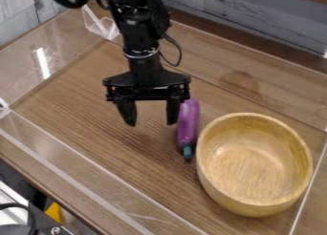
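Note:
The black robot gripper (149, 111) hangs over the middle of the wooden table, its two fingers spread open with nothing between them. Just to its right, a purple elongated object with a teal tip (188, 126) lies on the table, running toward the front. A large wooden bowl (253, 160) stands at the front right, beside the purple object.
The wooden table (90, 162) is mostly bare on the left and behind the bowl. A clear plastic piece (102, 21) stands at the back left. Pale wooden walls edge the back, and a small yellow item (54, 210) is at the lower left.

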